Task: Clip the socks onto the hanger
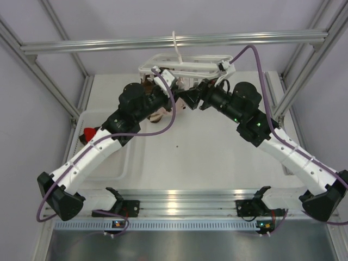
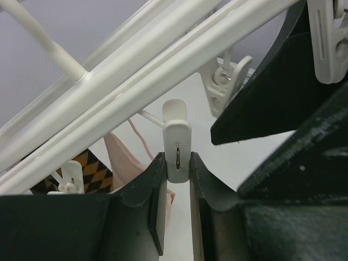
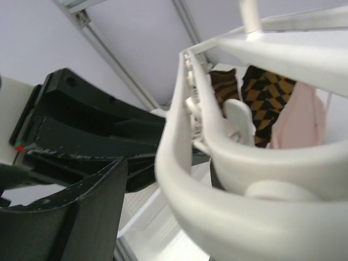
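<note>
The white hanger (image 1: 198,66) hangs from the top bar, and both grippers are at its near side. In the left wrist view, my left gripper is shut on a white clip (image 2: 177,142) under the hanger's rail. Close by on the right, the right gripper's dark fingers (image 2: 266,81) show with a gap between them. The hanger's corner (image 3: 190,190) fills much of the right wrist view and hides what lies between the right gripper's fingers. Behind it hang a pink sock (image 3: 299,117), a black-and-brown checked sock (image 3: 263,98) and a brown striped sock (image 3: 225,89).
On the left of the table stands a white bin (image 1: 103,178), with a red item (image 1: 89,134) and dark cloth inside. The metal bar (image 1: 244,38) spans the rig above. Another clip (image 2: 217,79) sits on the hanger's far side. The table's centre is clear.
</note>
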